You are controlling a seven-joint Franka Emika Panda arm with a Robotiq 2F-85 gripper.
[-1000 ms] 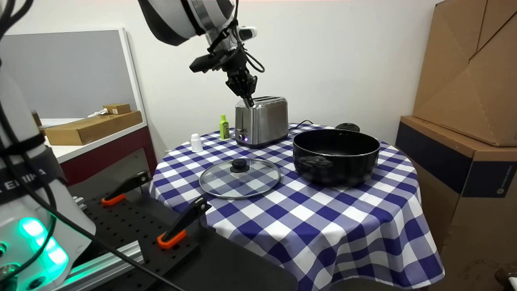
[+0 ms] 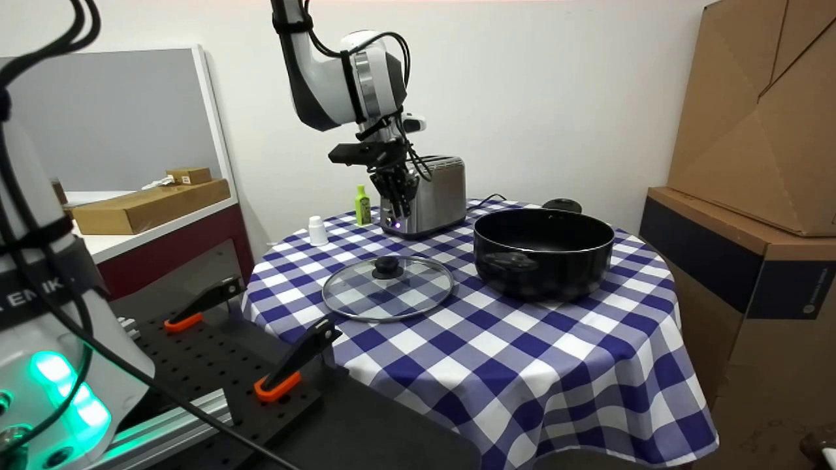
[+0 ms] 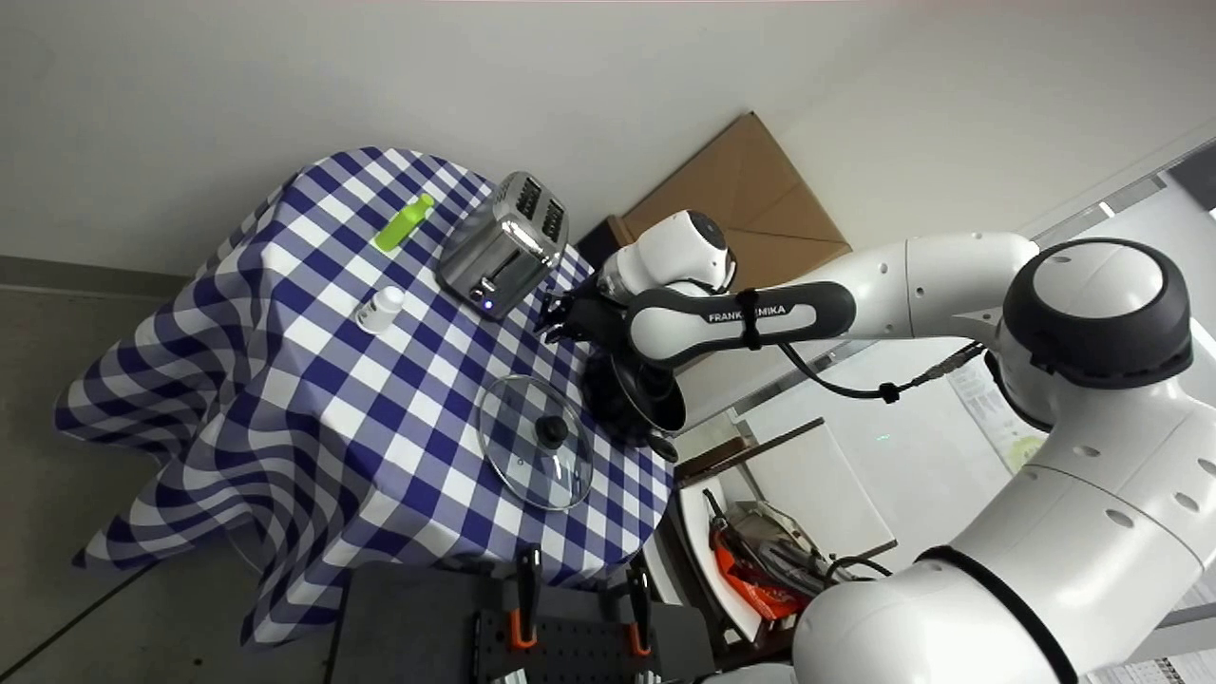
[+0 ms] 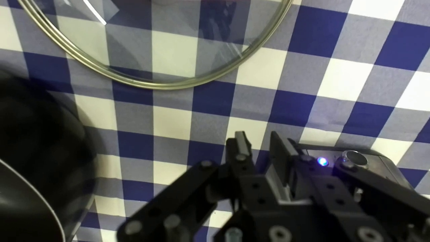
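My gripper (image 2: 401, 213) points down at the end of the lowered arm, close to the lever end of the silver toaster (image 2: 445, 196). In the wrist view the two fingertips of the gripper stand apart, open, with only tablecloth seen between them. The toaster's end (image 4: 389, 172) with its lit blue light and knob lies just right of the fingers there. A glass lid (image 4: 183, 84) with a black knob lies flat on the table. The black pot (image 2: 541, 274) stands uncovered to the right of the lid; its inside bottom is hidden in exterior view 1.
A green bottle (image 2: 362, 206) and a small white bottle (image 2: 317, 231) stand left of the toaster. Bare checked tablecloth (image 3: 382, 427) extends left of the lid. Orange-tipped clamps (image 2: 298, 360) line the dark bench in front. Cardboard boxes (image 2: 752, 117) rise at the right.
My gripper has come down from above the toaster's top to beside its lever end. Toaster, lid, pot and bottles have stayed put.
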